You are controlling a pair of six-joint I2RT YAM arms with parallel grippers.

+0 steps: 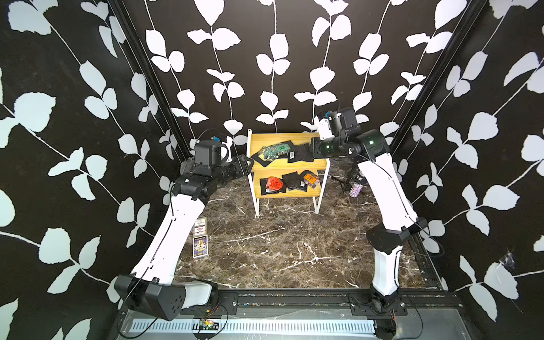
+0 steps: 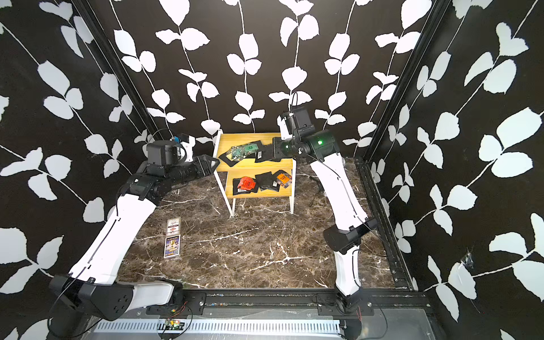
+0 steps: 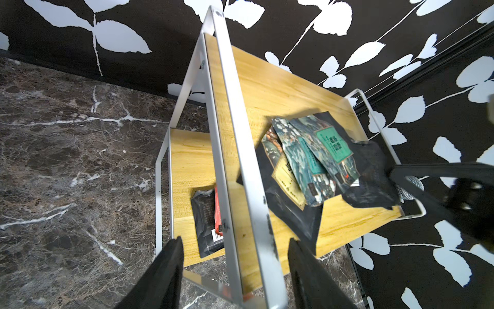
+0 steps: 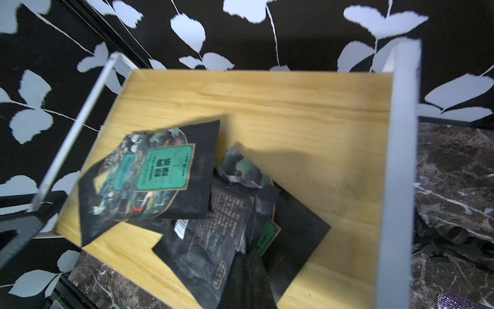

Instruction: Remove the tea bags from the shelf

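Note:
Black tea bags with green labels (image 1: pixel 275 150) lie on the top board of the wooden shelf (image 1: pixel 267 138); in the right wrist view they form two overlapping piles. Bags with red (image 1: pixel 274 183) and orange (image 1: pixel 310 178) labels lie on the lower board. My left gripper is open at the shelf's left end, the white frame rail between and beyond its fingertips. My right gripper is shut over the right pile of top bags; whether it pinches any bag is unclear.
Two small card packs (image 1: pixel 200 246) lie on the marble floor at left. A purple-patterned item (image 1: pixel 356 189) and a dark object stand right of the shelf. The floor in front of the shelf is clear. Patterned walls surround the area.

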